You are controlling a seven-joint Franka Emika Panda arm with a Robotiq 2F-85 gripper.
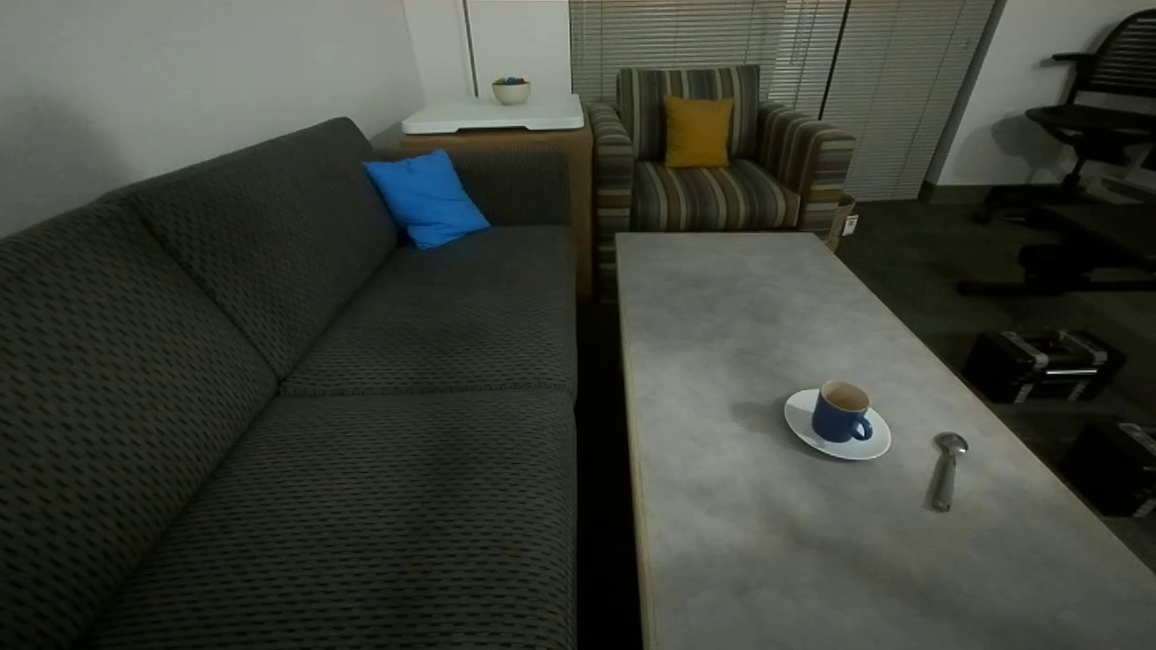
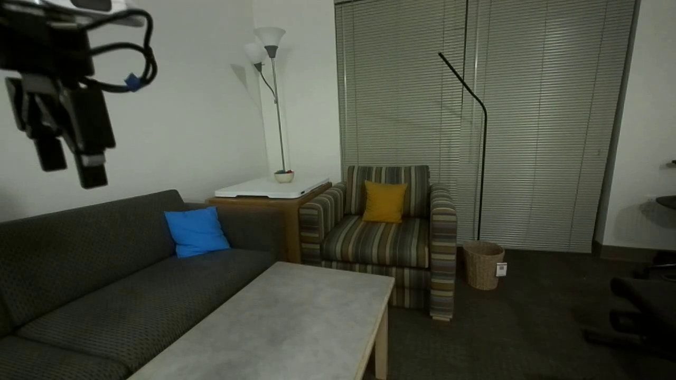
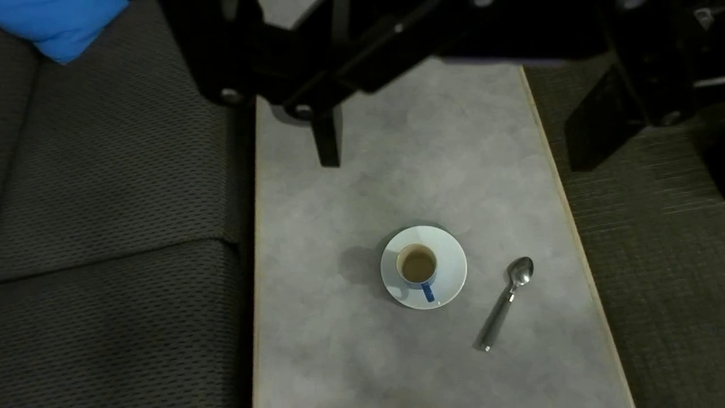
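Note:
A blue cup (image 1: pixel 836 417) with a pale inside stands upright on a white saucer (image 1: pixel 799 421) on the grey table (image 1: pixel 737 520). From above, the wrist view shows brown liquid or a brown bottom in the cup (image 3: pixel 416 264), its handle pointing toward the bottom of that view. Right of the saucer lies a spoon (image 3: pixel 499 316) with a steel bowl and grey handle. My gripper (image 2: pixel 71 168) hangs high at the upper left of exterior view 2. Its fingers stand wide apart, nothing between them; in the wrist view the gripper is well above the table.
A dark sofa (image 1: pixel 433 466) runs along the table's left side, with a blue pillow (image 1: pixel 430 199) on it. Beyond the table's far end sits a striped armchair (image 1: pixel 710 195) with a yellow pillow (image 1: pixel 698 132). The table's far half is bare.

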